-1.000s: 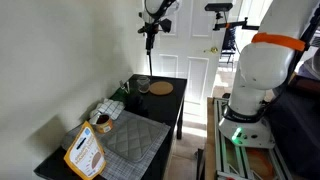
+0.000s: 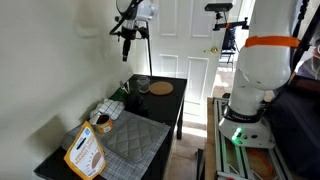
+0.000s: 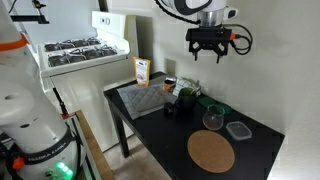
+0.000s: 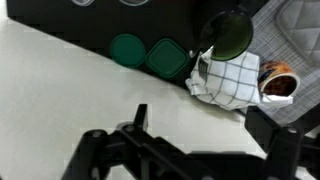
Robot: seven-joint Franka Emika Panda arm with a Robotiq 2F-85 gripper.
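My gripper hangs high above the far side of the dark table, well clear of everything on it. Its fingers stand wide apart in the wrist view, with nothing held between them. Below lie a checkered cloth, a dark green pot and a jar with an orange rim. Two green lids are beside the cloth. A glass bowl and a round brown board rest on the table.
A grey quilted mat covers one end of the table, with a white and orange card standing by it. A clear container sits near the wall. Bare table lies in front of the pot. A white stove stands beyond.
In exterior view 1 the arm has swung left, from over the board end toward the wall above the pot. The table objects look unmoved.
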